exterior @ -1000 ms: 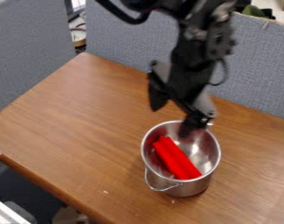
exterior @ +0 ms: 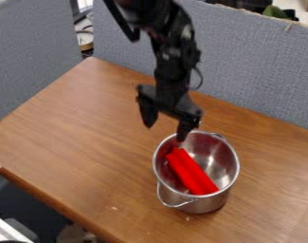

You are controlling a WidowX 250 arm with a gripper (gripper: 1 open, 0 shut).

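Observation:
A steel pot [exterior: 214, 196] with a wire handle stands on the wooden table [exterior: 81, 142], right of centre. A red cylindrical object [exterior: 190, 173] lies inside it, tilted lengthwise from back left to front right. My dark gripper [exterior: 165, 121] hangs over the table just behind the pot's back-left rim, its two fingers spread open with nothing visible between them.
Grey padded walls [exterior: 258, 76] border the table at the back and left. The table's left half and the area right of the pot are clear. Some dark and white items sit at the lower-left corner, outside the tabletop.
My arm and gripper have moved left from over the pot's back-right side to behind its back-left rim. The pot and red object look unmoved.

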